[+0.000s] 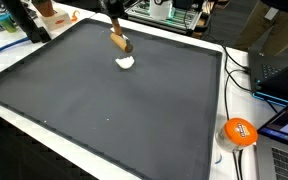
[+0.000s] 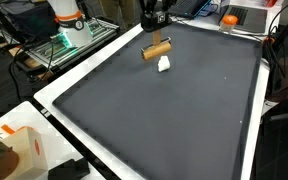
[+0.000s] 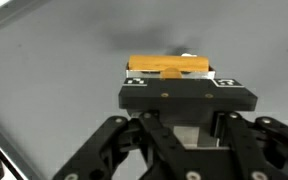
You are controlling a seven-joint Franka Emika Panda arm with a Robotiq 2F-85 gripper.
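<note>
A wooden mallet-like piece (image 2: 156, 50), with a cylindrical head and a short handle, hangs from my gripper (image 2: 157, 22) above the dark tabletop. My gripper is shut on its handle. In the wrist view the light-brown head (image 3: 169, 64) lies crosswise just beyond the black fingers (image 3: 134, 84), and much of the handle is hidden. A small white object (image 1: 126, 63) rests on the tabletop close to the mallet head; in the wrist view it is mostly hidden behind the head.
Free room covers most of the dark tabletop (image 1: 134, 105). An orange-topped white container (image 1: 237, 133) sits at its right edge in exterior view 1, near a laptop (image 1: 284, 158). Cables and several items crowd the far left.
</note>
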